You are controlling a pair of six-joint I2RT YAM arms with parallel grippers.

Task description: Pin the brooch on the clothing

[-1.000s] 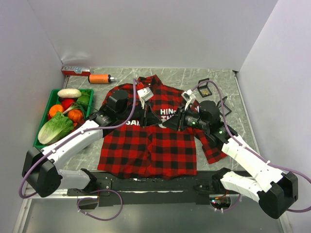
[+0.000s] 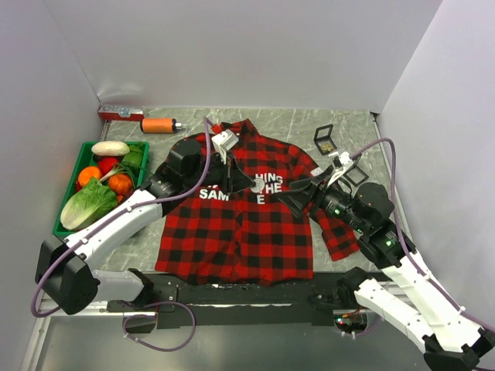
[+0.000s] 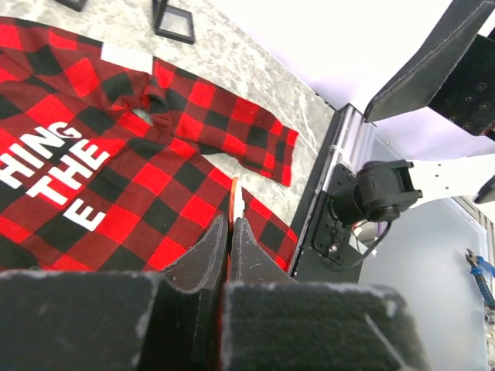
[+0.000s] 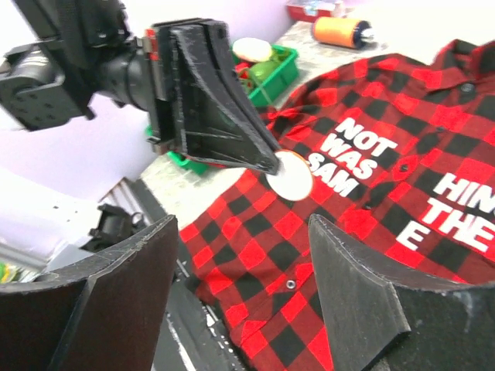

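Note:
A round white brooch [image 4: 291,176] is pinched by its edge in my left gripper, which is shut on it above the shirt. From the left wrist view the brooch [image 3: 238,199] shows edge-on between the fingertips. The red and black checked shirt [image 2: 232,251] with white lettering lies flat below. My right gripper [image 2: 288,198] stands open, apart from the brooch and to its right in the top view. Nothing is between its fingers in the right wrist view. The brooch's pin cannot be made out.
A green basket [image 2: 60,226] of vegetables stands at the left, with an orange roll [image 2: 158,125] and a red box [image 2: 120,113] behind it. At the right back lies an open black case [image 2: 325,139], with another dark case [image 2: 356,175] near the right arm.
My right gripper has moved away to the right from the left gripper's tips and the brooch, its fingers now apart. The left arm has shifted slightly left, still with the brooch.

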